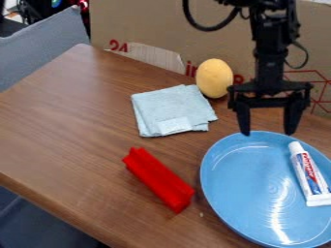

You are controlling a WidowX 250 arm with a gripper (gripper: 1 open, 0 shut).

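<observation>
My black gripper (268, 122) hangs open over the back rim of a blue plate (253, 194), with nothing between its fingers. A white toothpaste tube (309, 174) lies on the plate's right side, below and right of the gripper. A red rectangular object (159, 179) lies left of the plate. A folded pale blue cloth (172, 110) lies on the wooden table (65, 126), left of the gripper. A yellow oval object (214, 77) stands behind the cloth, just left of the arm.
A cardboard box (155, 29) backs the table. The left part of the tabletop is clear. A grey chair (39, 53) is beyond the table's left edge.
</observation>
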